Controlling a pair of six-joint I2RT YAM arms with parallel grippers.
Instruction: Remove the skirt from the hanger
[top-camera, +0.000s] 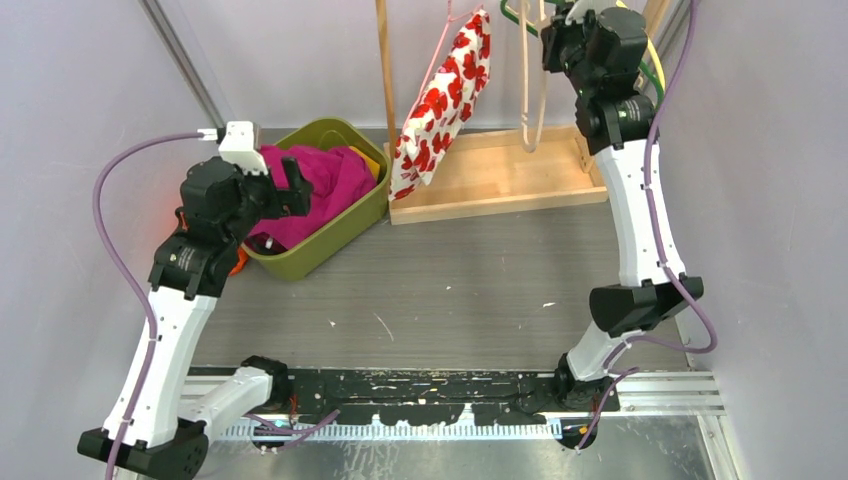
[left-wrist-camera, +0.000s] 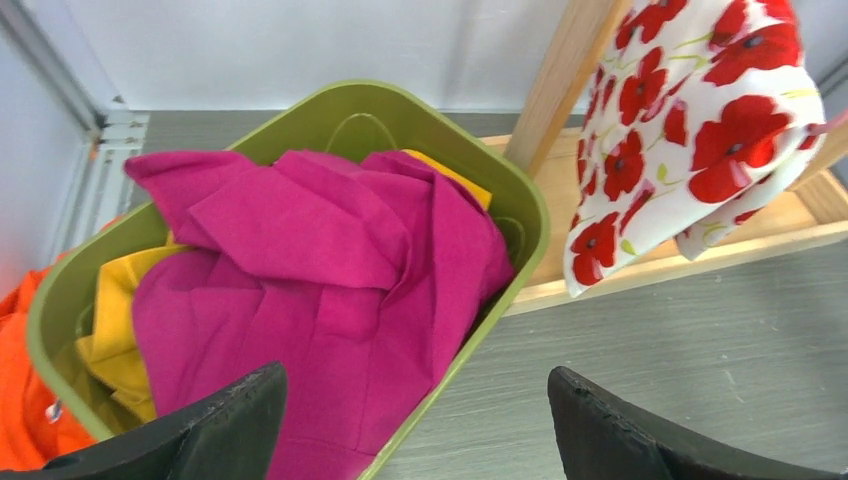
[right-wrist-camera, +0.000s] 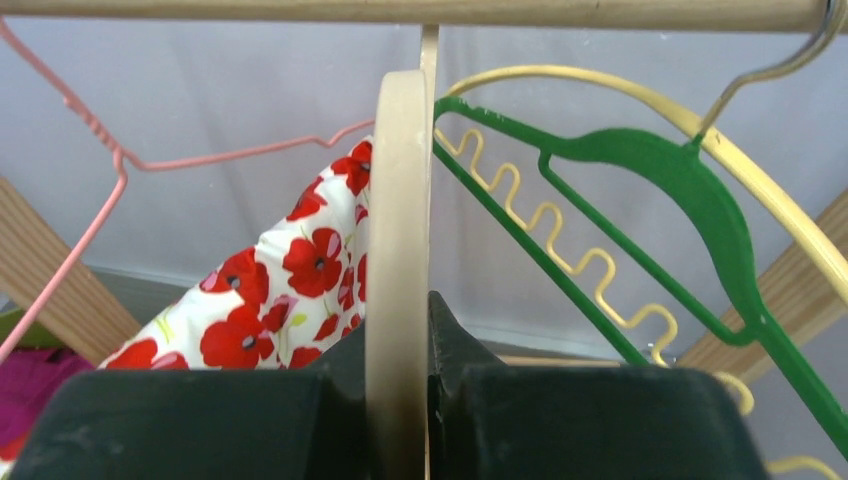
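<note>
The white skirt with red poppies (top-camera: 447, 105) hangs from a pink hanger (right-wrist-camera: 215, 155), slanting down to the left near the left post of the wooden rack. A beige hanger (right-wrist-camera: 397, 200) appears edge-on in the right wrist view, and my right gripper (top-camera: 549, 47) is shut on it, up at the rack to the right of the skirt. My left gripper stands open above the right side of the green bin, empty between its fingers, with the skirt ahead and to its right.
The green bin (left-wrist-camera: 535, 215) holds magenta cloth (left-wrist-camera: 330, 250) and some yellow cloth. Green (right-wrist-camera: 640, 150) and yellow hangers crowd the rack's right side. The rack's rod (right-wrist-camera: 600, 12) crosses overhead, above its wooden base (top-camera: 500, 175). Grey floor in front is clear.
</note>
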